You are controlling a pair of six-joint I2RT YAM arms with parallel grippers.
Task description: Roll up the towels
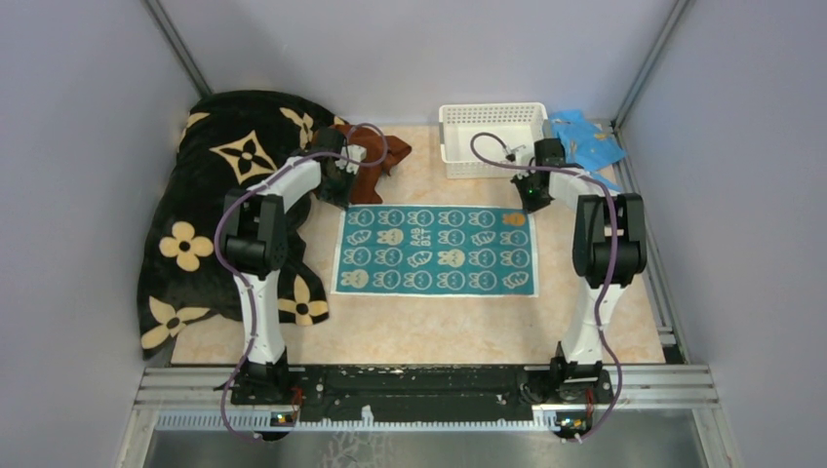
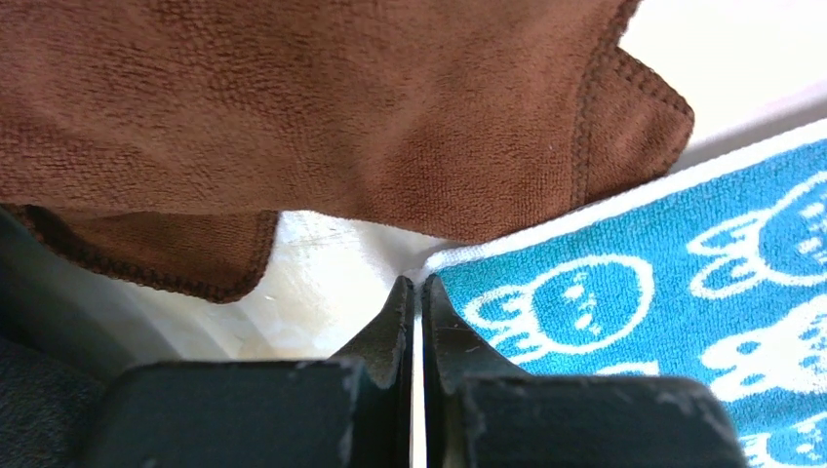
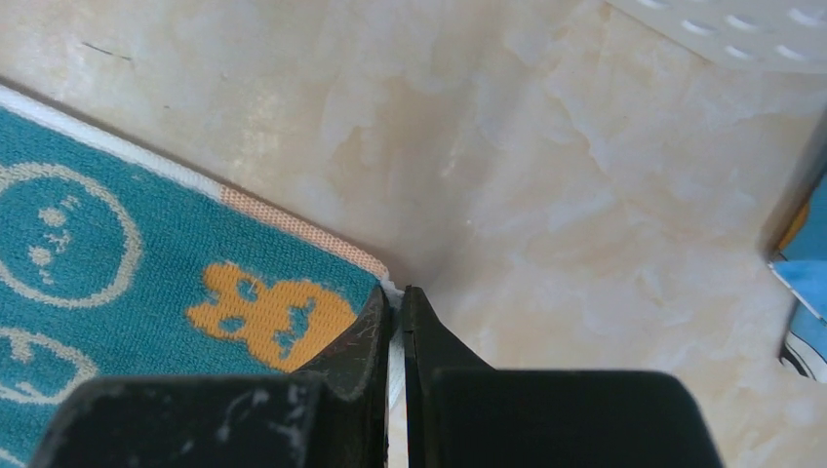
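A teal towel (image 1: pixel 434 255) with white rabbit faces lies flat mid-table. At its far left corner my left gripper (image 1: pixel 345 203) is shut on the white-hemmed edge, as the left wrist view (image 2: pixel 417 285) shows. My right gripper (image 1: pixel 529 208) is shut on the far right corner, beside an orange rabbit, seen at its fingertips in the right wrist view (image 3: pixel 398 297). A crumpled brown towel (image 1: pixel 382 156) lies just behind the left corner; blue cloths (image 1: pixel 585 146) lie at the back right.
A white perforated basket (image 1: pixel 492 166) stands at the back, right of centre. A black flowered blanket (image 1: pixel 185 273) covers the left side. The table's front strip (image 1: pixel 439 331) is clear.
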